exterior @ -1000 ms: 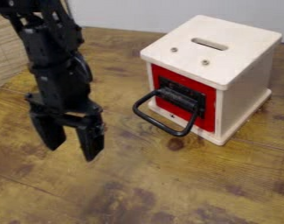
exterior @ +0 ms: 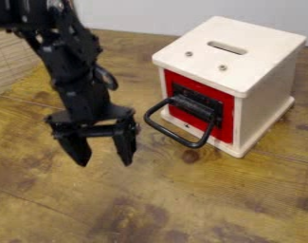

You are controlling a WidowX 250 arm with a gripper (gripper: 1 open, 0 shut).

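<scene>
My black gripper (exterior: 101, 146) hangs low over the wooden floor on the left, its two fingers apart with nothing between them. To its right stands a cream box (exterior: 266, 102) with a red front panel (exterior: 222, 134), a slot and two small knobs on top. A black U-shaped handle (exterior: 186, 140) sticks out from the red front toward the gripper, apart from it.
The wooden surface (exterior: 143, 204) is clear in the foreground and around the arm. A woven mat (exterior: 7, 62) lies at the upper left edge, and a pale wall runs along the back.
The gripper has moved to the right, toward the handle, and slightly up in the picture. The box and handle stand where they were.
</scene>
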